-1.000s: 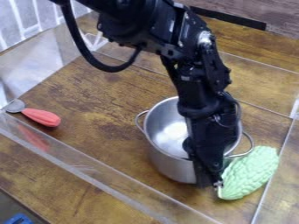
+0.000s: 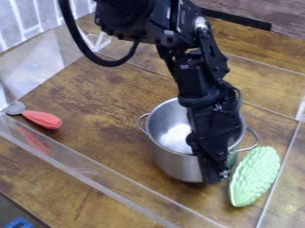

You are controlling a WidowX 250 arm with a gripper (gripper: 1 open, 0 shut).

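My black gripper (image 2: 212,158) reaches down at the right side of a steel pot (image 2: 176,158) with two wire handles, its fingertips low at the pot's right part. Whatever is between the fingers is hidden or too dark to tell. A pale green, textured oblong item (image 2: 254,178), like a toy vegetable, lies on the wood just right of the pot, beside the fingertips.
A red-handled tool (image 2: 41,118) with a metal end lies at the far left. Clear panels run along the left and front. The wooden surface (image 2: 102,111) between tool and pot is free. A blue object (image 2: 18,223) shows at the lower left corner.
The green item has shifted and turned more upright in the view, away from its slanted lie a second ago. The arm and pot have moved only slightly.
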